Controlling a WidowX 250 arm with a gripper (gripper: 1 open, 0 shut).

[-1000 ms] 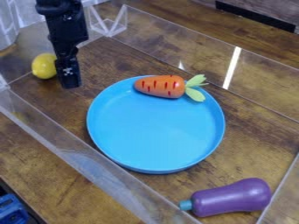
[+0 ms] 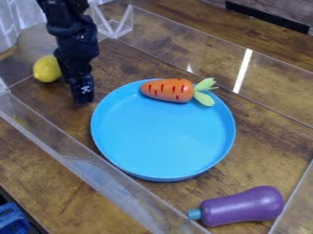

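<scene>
My black gripper reaches down at the upper left of the camera view, its fingers open and low over the wooden surface. A yellow lemon-like object lies just left of it, partly behind it. A blue plate fills the middle, with an orange toy carrot with green leaves on its upper part. A purple toy eggplant lies at the lower right, off the plate.
Clear plastic walls border the wooden work area. Bare wood shows right of the plate and below it at the left. A blue object sits outside at the lower left.
My gripper has moved slightly down and toward the right, ending a little lower over the surface beside the yellow object. The other objects have not moved.
</scene>
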